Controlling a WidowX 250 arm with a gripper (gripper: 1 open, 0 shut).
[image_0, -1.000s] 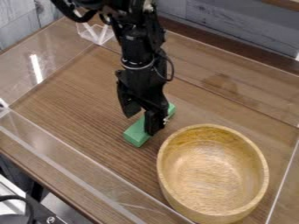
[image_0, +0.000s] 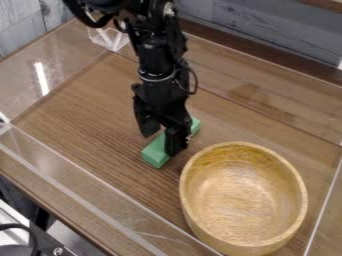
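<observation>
The black arm comes down from the top of the camera view, and its gripper (image_0: 162, 130) is low over a green block (image_0: 159, 153) lying on the wooden tabletop (image_0: 80, 110). The gripper's fingers straddle or hang just above the block's middle, covering part of it; whether they touch it or how far apart they stand is hard to tell in the dark shape.
A large yellow bowl (image_0: 242, 205) stands right of the block, near the front. A clear plastic item (image_0: 107, 36) is at the back left. The table is clear to the left and at the back right.
The gripper has shifted very slightly around the block over the last second; the block and bowl look unmoved.
</observation>
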